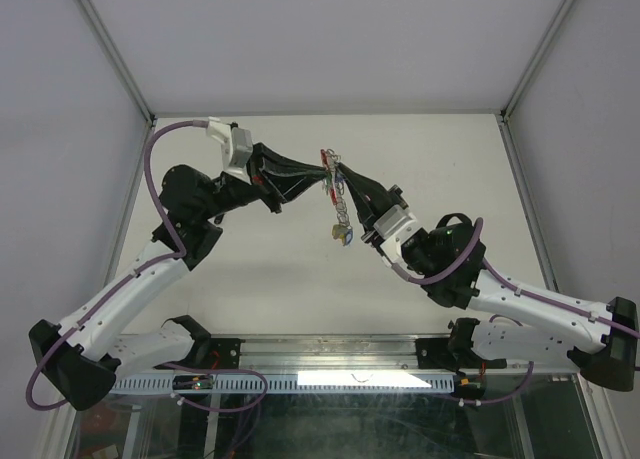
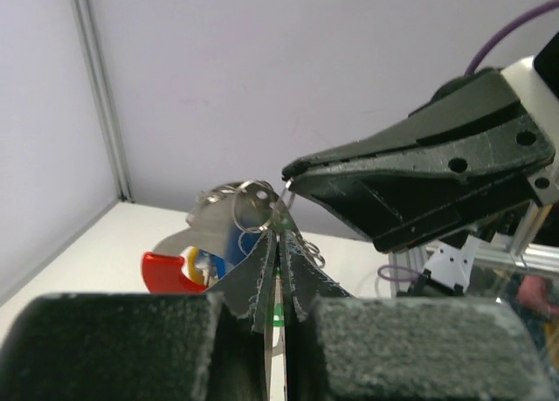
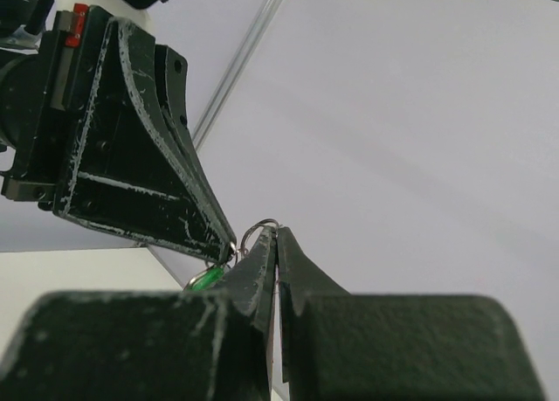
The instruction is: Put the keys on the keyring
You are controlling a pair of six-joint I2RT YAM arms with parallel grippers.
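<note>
Several keys (image 1: 342, 211) dangle in a string below the two gripper tips in the top view, with yellow and blue pieces (image 1: 344, 233) lowest. My left gripper (image 1: 324, 173) and right gripper (image 1: 342, 166) almost touch, both shut. A thin wire keyring (image 3: 256, 226) arches into the tips of my right gripper in the right wrist view. The left fingertips are right against the wire, but whether they pinch it I cannot tell. The left wrist view shows grey keys (image 2: 206, 231) and a red one (image 2: 166, 274) behind the tips. A green piece (image 3: 208, 277) hangs under the left gripper.
The white table (image 1: 250, 279) is bare below and around the hanging keys. Grey walls (image 1: 330, 39) enclose the back and sides. A metal rail (image 1: 330, 349) runs along the front edge.
</note>
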